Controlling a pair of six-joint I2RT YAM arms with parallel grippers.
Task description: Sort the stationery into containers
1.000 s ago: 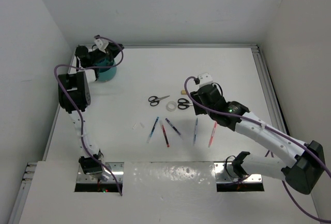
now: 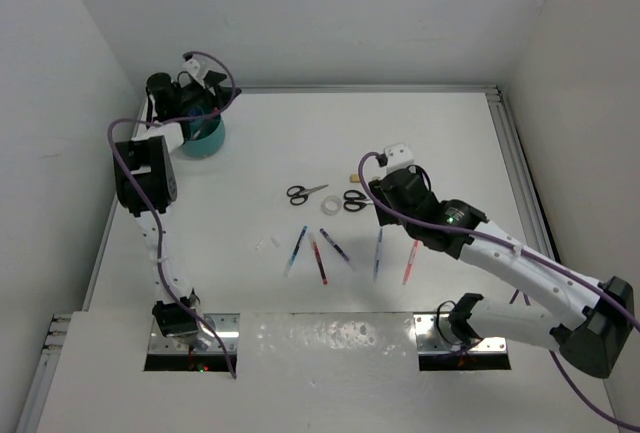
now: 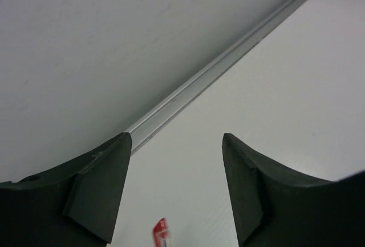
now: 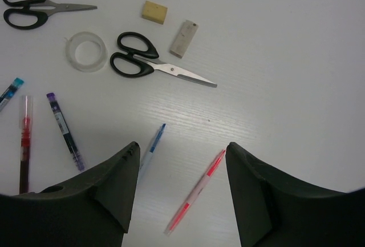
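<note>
My left gripper is open over the teal container (image 2: pixel 205 143) at the back left; a red-tipped item (image 3: pixel 161 231) shows below its fingers, apparently not held. My right gripper is open above the stationery: two black scissors (image 4: pixel 134 64) (image 4: pixel 25 10), a tape roll (image 4: pixel 85 53), a yellow block (image 4: pixel 154 11), a grey block (image 4: pixel 183 39), a pink pen (image 4: pixel 195 193), a light-blue pen (image 4: pixel 149 154), a purple-capped pen (image 4: pixel 65 130), a red pen (image 4: pixel 25 141) and a blue pen (image 4: pixel 10 93).
The back middle and right of the table (image 2: pixel 420 128) are clear. Small clear pieces (image 2: pixel 275 240) lie left of the pens. Rails line the table's back and sides, with walls behind.
My left gripper has risen slightly over the teal container, shifting toward the back in the top view. The right arm has barely moved, and the items on the table lie unchanged.
</note>
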